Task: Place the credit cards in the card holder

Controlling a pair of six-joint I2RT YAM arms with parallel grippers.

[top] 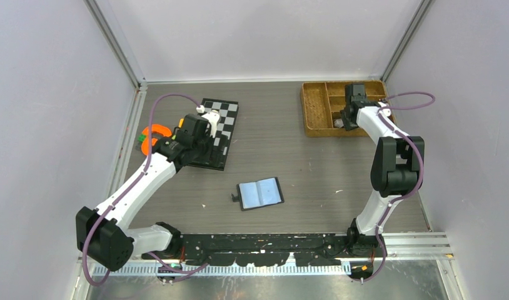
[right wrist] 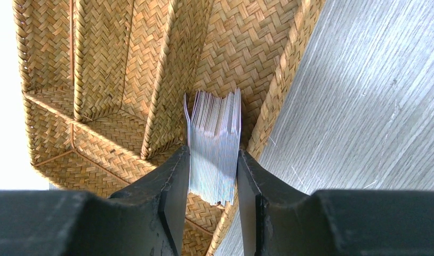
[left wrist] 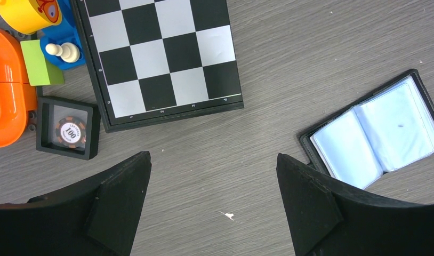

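In the right wrist view, a tight stack of thin pale cards (right wrist: 214, 154) stands on edge inside a compartment of the woven tray (right wrist: 273, 101). My right gripper has one finger on each side of the stack, right up against it; whether they press on it I cannot tell. The card holder (top: 260, 193) lies spread on the table, a black cover with bluish-white sleeves. It also shows at the right of the left wrist view. My left gripper is open and empty above bare table.
A chessboard (left wrist: 161, 53) lies beyond the left gripper. Left of it are a boxed poker chip (left wrist: 71, 133), a green block (left wrist: 40, 64) and orange toy parts (left wrist: 9, 90). The open card holder is near the middle of the table. Walls enclose the table's back and sides.
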